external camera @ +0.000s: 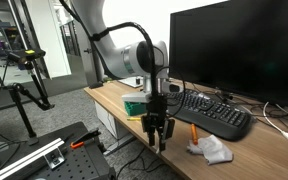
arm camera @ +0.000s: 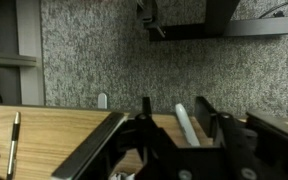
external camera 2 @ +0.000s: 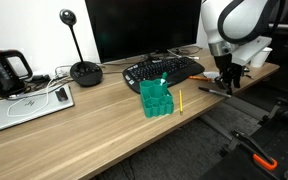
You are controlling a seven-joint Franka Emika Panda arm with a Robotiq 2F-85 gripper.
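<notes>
My gripper hangs over the table's front edge, its dark fingertips apart in the wrist view. Between and below them shows the pale end of a slim marker-like object (arm camera: 186,125); the rest of it runs under the gripper and is hidden. In exterior view 2 a dark slim object (external camera 2: 214,92) lies on the wood close to the gripper (external camera 2: 233,84). Exterior view 1 shows the gripper (external camera: 157,142) low at the table edge. Whether the fingers touch the slim object cannot be made out.
A green basket (external camera 2: 156,98) and a yellow pencil (external camera 2: 181,103) lie along the table. A keyboard (external camera: 212,114) stands before the monitor (external camera: 249,50). A white cloth (external camera: 212,150) lies by an orange object (external camera: 194,133). Bare wood spreads to the right of the cloth.
</notes>
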